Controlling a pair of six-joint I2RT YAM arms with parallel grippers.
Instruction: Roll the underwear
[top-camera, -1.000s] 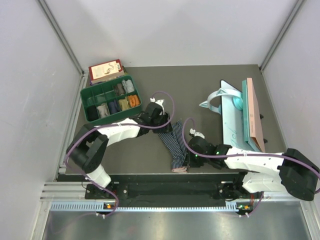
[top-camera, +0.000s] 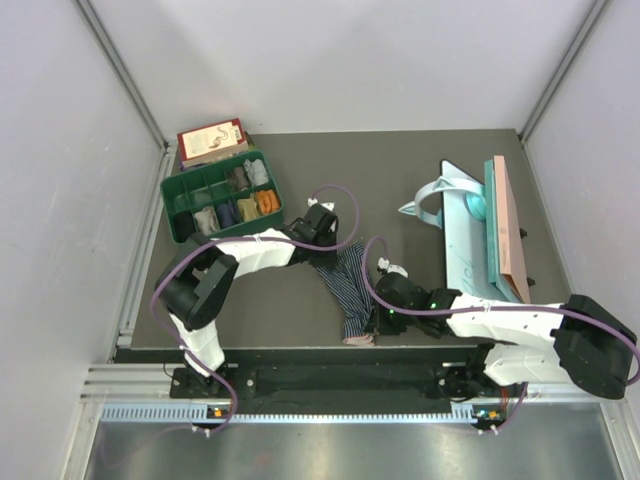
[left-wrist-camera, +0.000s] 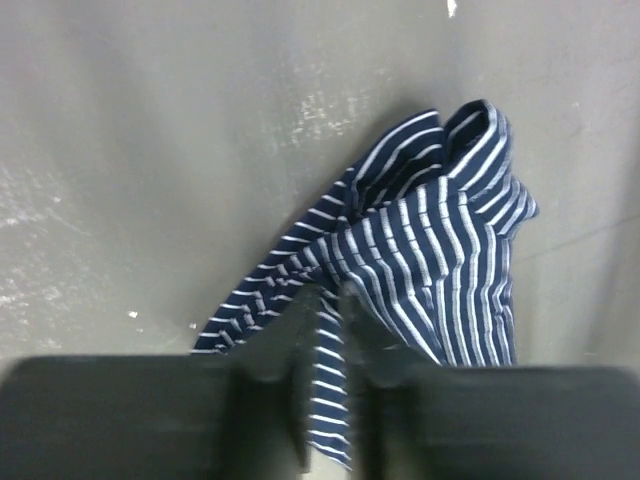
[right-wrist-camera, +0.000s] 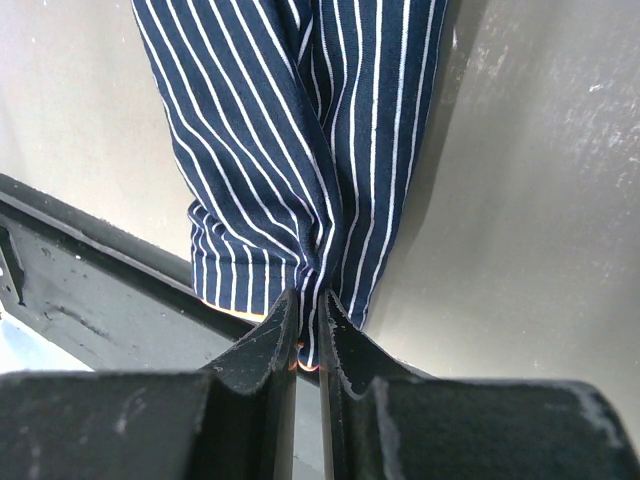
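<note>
The navy, white-striped underwear (top-camera: 348, 290) lies long and bunched near the table's front edge. At its upper end my left gripper (top-camera: 325, 256) is low over the folds; in the left wrist view its fingers are blurred against the cloth (left-wrist-camera: 450, 270), so their state is unclear. My right gripper is shut on a narrow fold of the underwear at the lower end, beside the pinkish edge of the cloth.
A green divided box (top-camera: 187, 182) with rolled cloths stands at the left, books (top-camera: 210, 138) behind it. A white board (top-camera: 465, 260), upright panels and light-blue cat-ear headphones occupy the right. The back middle is clear.
The left arm has moved slightly right along the upper end of the underwear, its elbow shifting too. The right arm stays in place.
</note>
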